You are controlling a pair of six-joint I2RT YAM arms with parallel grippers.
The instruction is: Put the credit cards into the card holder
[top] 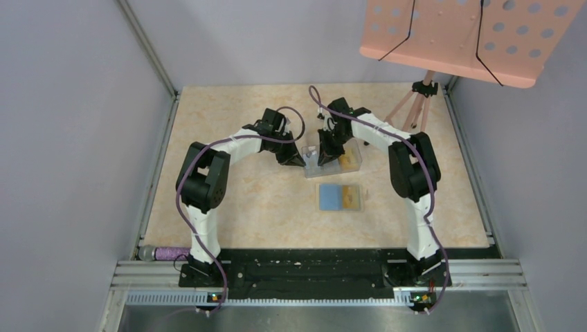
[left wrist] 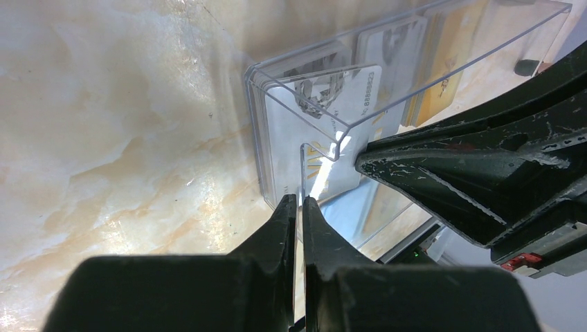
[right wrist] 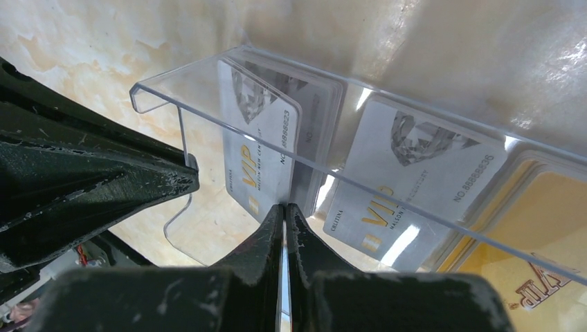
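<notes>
The clear card holder point(top: 308, 174) lies at the table's middle. Silver VIP cards point(right wrist: 408, 180) and gold cards point(right wrist: 540, 242) rest in its compartments. At its left end my left gripper has its fingertips close around the thin clear wall. One silver card point(right wrist: 256, 138) in the end compartment is tilted above those beneath it. My right gripper is shut right at that card's lower edge. Whether the edge is between its fingers cannot be made out. In the left wrist view, a right fingertip point(left wrist: 370, 162) is against the card's face.
In front of the holder lies a clear piece with blue point(top: 331, 197) and gold cards point(top: 351, 197). The left and front table areas are otherwise clear. A pink stand point(top: 415, 104) rises at the back right; a purple tube point(top: 169, 254) lies at the front left.
</notes>
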